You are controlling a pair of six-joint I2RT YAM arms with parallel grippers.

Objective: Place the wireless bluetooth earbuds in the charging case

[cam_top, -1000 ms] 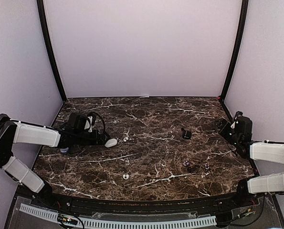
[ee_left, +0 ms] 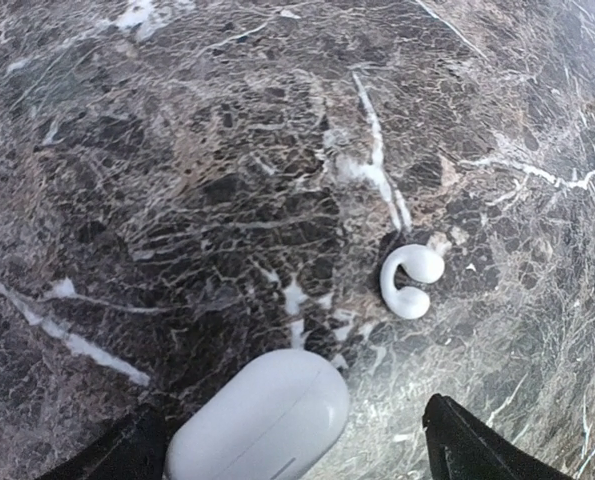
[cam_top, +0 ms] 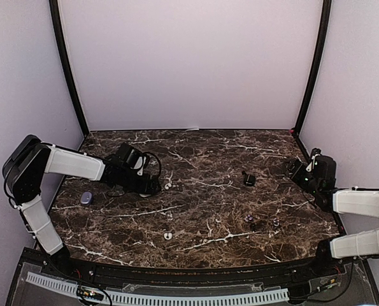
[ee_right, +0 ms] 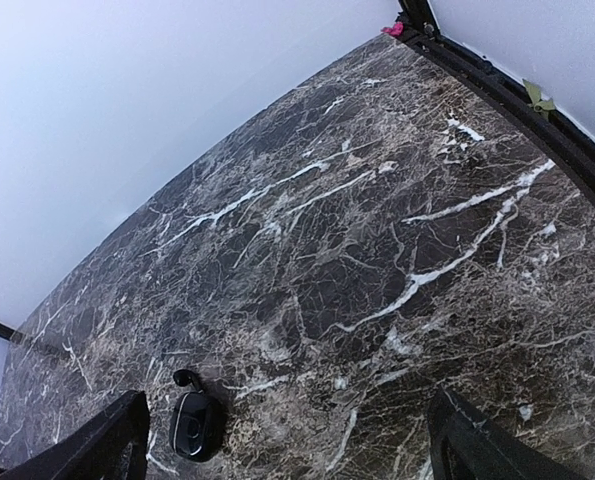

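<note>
My left gripper (cam_top: pixel 148 185) is low at the left of the marble table, its fingertips apart around a white oval charging case (ee_left: pixel 257 420), which it mostly hides in the top view. A curved white earbud piece (ee_left: pixel 412 282) lies just beyond, also seen as a small white piece (cam_top: pixel 167 187). Another white piece (cam_top: pixel 167 236) lies near the front. My right gripper (cam_top: pixel 294 172) stands open above the right side, with a black case (ee_right: pixel 197 424) on the table ahead of it.
A pale lavender case (cam_top: pixel 86 198) lies at the far left. Small dark and pinkish pieces (cam_top: pixel 276 222) lie at the front right. The table's (cam_top: pixel 195 153) back and middle are largely clear, bounded by white walls.
My left gripper has moved right over the white case, which it now covers in the top view; the lavender case has come into full view. The right arm has moved slightly to the left.
</note>
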